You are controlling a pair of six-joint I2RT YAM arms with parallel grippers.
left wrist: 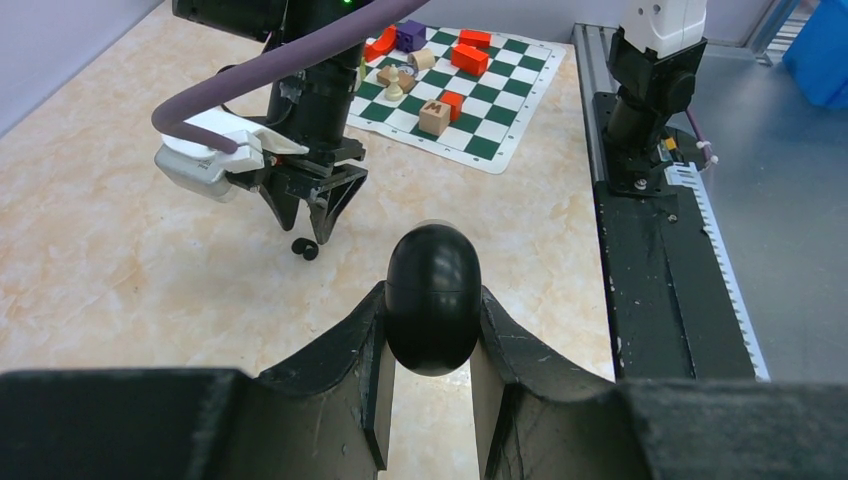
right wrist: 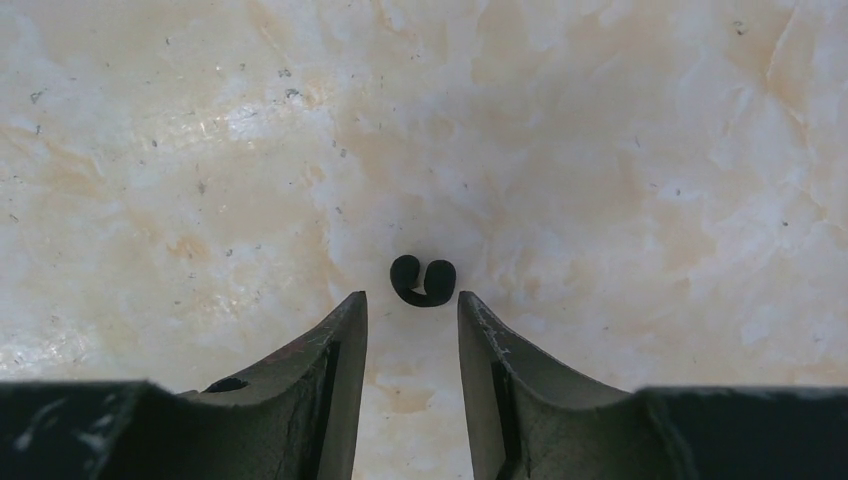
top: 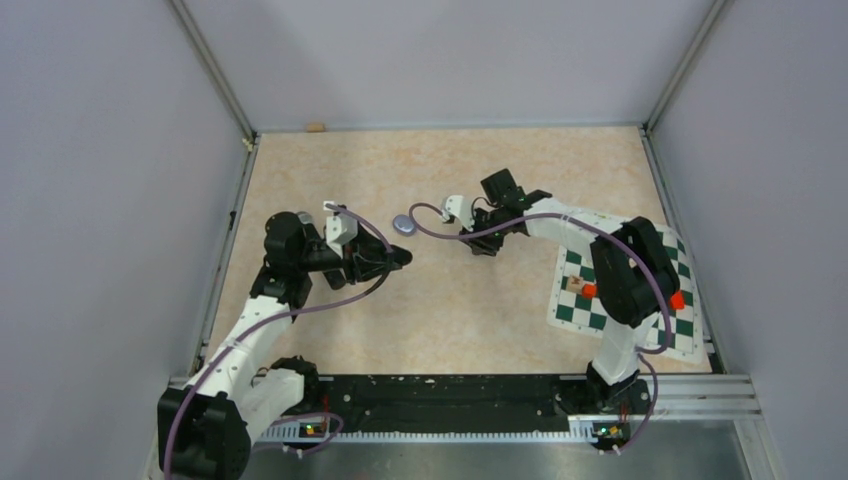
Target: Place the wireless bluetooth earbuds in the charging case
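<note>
The black rounded charging case (left wrist: pixel 433 290) is gripped between the fingertips of my left gripper, its lid apparently closed. In the top view that case (top: pixel 402 257) sticks out from the left gripper's tip, above the left-centre of the table. A small black earbud piece (right wrist: pixel 424 290), with two rounded ends, lies on the table. My right gripper is over it, fingers apart and empty, and the piece appears just beyond the fingertips. From the left wrist view, the right gripper points down close above the black earbud piece (left wrist: pixel 305 249).
A lilac round object (top: pixel 404 225) rests between the arms, towards the back. On the right, a green-and-white checkered board (left wrist: pixel 497 120) carries several blocks and a chess piece. Bare table lies in front of the right gripper.
</note>
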